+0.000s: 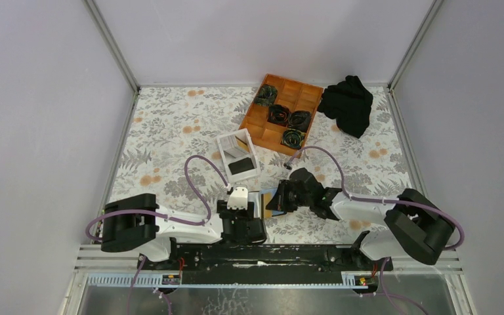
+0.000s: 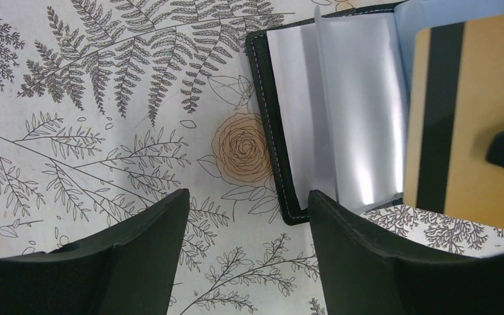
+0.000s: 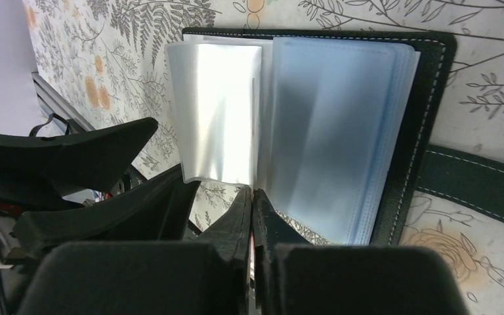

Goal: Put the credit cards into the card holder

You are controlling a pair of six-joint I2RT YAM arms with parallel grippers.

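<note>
The open dark card holder point(image 2: 275, 125) lies at the front centre with clear sleeves point(image 3: 328, 131). My right gripper is shut on a gold card with a black stripe, held over the holder; in the right wrist view the card is edge-on and barely visible. My left gripper is open at the holder's left edge, with nothing clearly held between its fingers. A white compartment box point(image 1: 244, 170) behind the holder contains cards, one gold and one dark among them.
An orange divided tray point(image 1: 257, 118) with coiled dark items stands at the back, beside a black cloth point(image 1: 346, 105). The patterned table point(image 1: 164, 138) is clear at the left and far right. The two grippers are close together at the front.
</note>
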